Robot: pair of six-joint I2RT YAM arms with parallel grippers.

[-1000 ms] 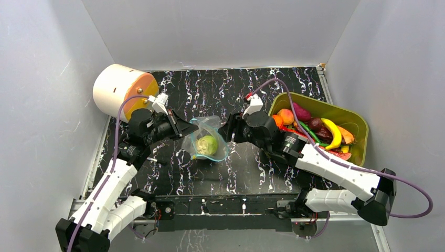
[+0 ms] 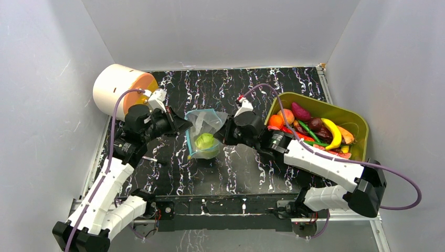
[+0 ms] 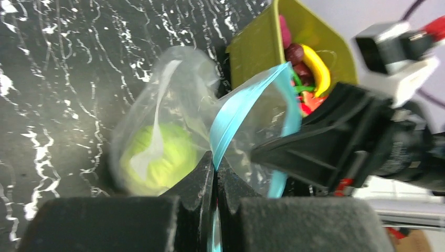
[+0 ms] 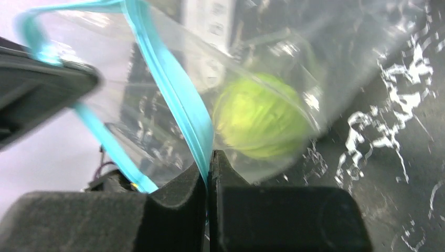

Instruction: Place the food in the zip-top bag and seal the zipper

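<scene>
A clear zip top bag (image 2: 198, 119) with a light-blue rim hangs between my two grippers, and a pale green cabbage-like food (image 2: 205, 141) lies inside it. The left gripper is shut on the blue rim, which runs in between its fingertips. From the other side, my right gripper is also shut on the rim; in the right wrist view the blue strip (image 4: 176, 94) enters its fingers. Seen from above, the left gripper (image 2: 190, 125) holds the bag's left side and the right gripper (image 2: 218, 137) its right side.
On the right stands an olive-green bin (image 2: 358, 121) filled with several fruits and vegetables. A cream and orange cylinder (image 2: 118, 89) sits at the back left. A small white, pen-like item (image 2: 151, 159) lies left of the bag. The back middle of the table is clear.
</scene>
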